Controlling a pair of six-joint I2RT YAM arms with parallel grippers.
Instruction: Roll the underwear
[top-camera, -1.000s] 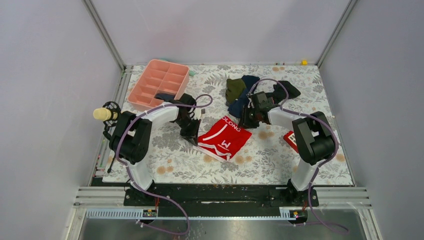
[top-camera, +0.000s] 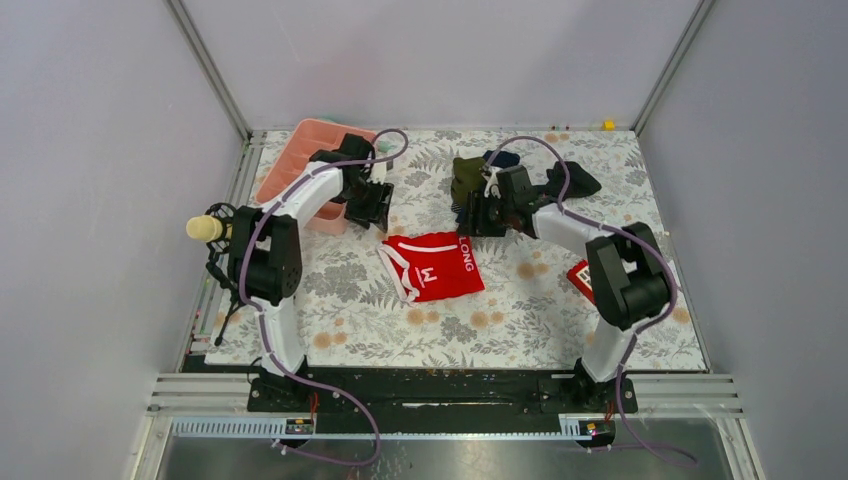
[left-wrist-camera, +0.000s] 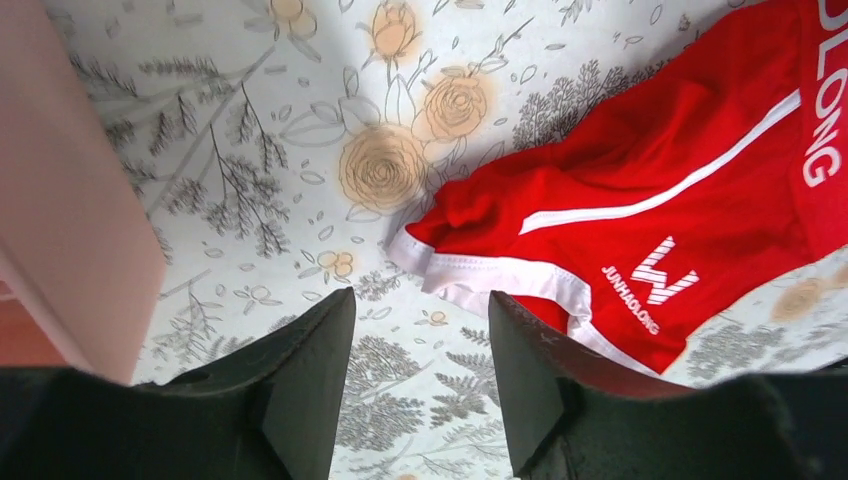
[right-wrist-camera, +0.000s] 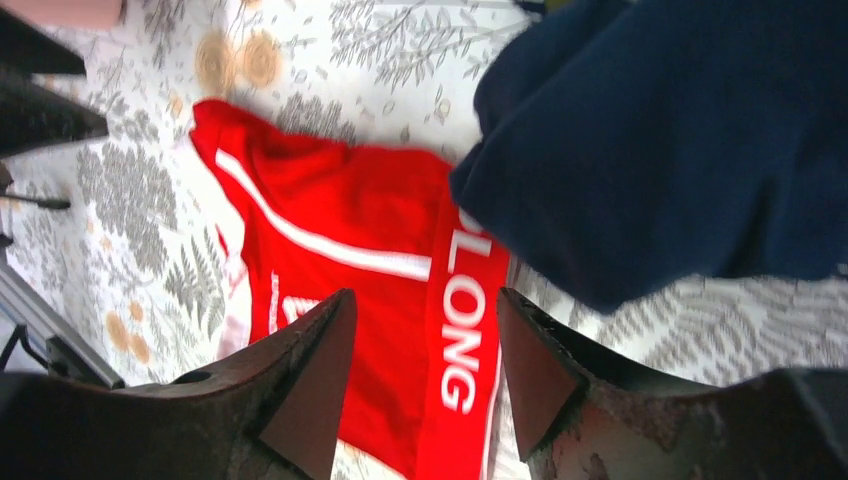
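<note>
The red underwear lies loosely flat at the middle of the table, white band at its left edge and lettered waistband on the right; wrinkled folds show along its far edge in the left wrist view. My left gripper hangs open just beyond its upper left corner, beside the pink container. My right gripper is open over the upper right of the underwear, with nothing between its fingers.
The pink divided container stands at back left. Dark navy cloth, olive cloth and black cloth lie at back right. A red item is at the right. The front table is clear.
My left gripper has risen toward the back left and stands clear of the cloth; the underwear has turned, its left end pulled backward. My right gripper has shifted toward the back left.
</note>
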